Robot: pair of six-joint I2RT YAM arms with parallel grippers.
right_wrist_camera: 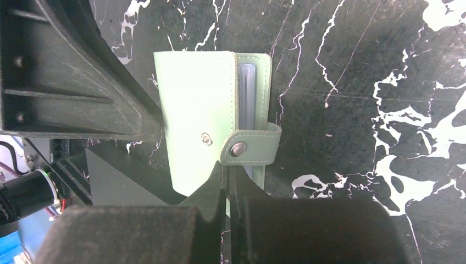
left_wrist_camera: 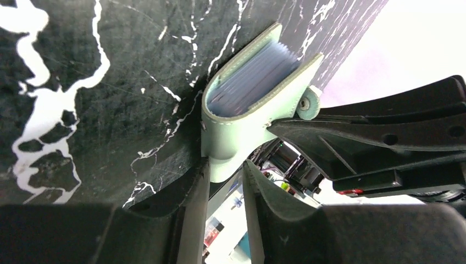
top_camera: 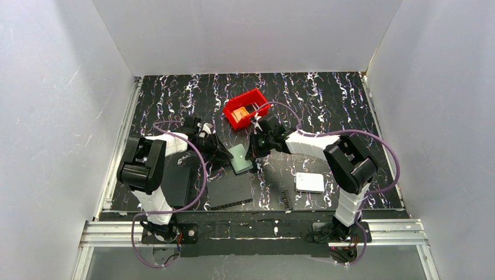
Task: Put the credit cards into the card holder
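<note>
The pale green card holder (top_camera: 241, 159) stands out on the dark marbled table between my two grippers. Clear card sleeves (left_wrist_camera: 255, 77) show inside its covers in the left wrist view. My right gripper is shut at the end of the holder's snap strap (right_wrist_camera: 253, 147), pinching it. My left gripper is part open, with a gap between its fingertips at the holder's spine edge; whether they touch it, I cannot tell. An orange card (top_camera: 240, 114) and a dark card (top_camera: 251, 108) lie in the red box (top_camera: 229, 114) behind.
A dark flat panel (top_camera: 230, 191) lies in front of the holder, another (top_camera: 176, 185) at the left. A white case (top_camera: 309, 182) and a small black strip (top_camera: 286, 200) lie front right. The table's back right is clear.
</note>
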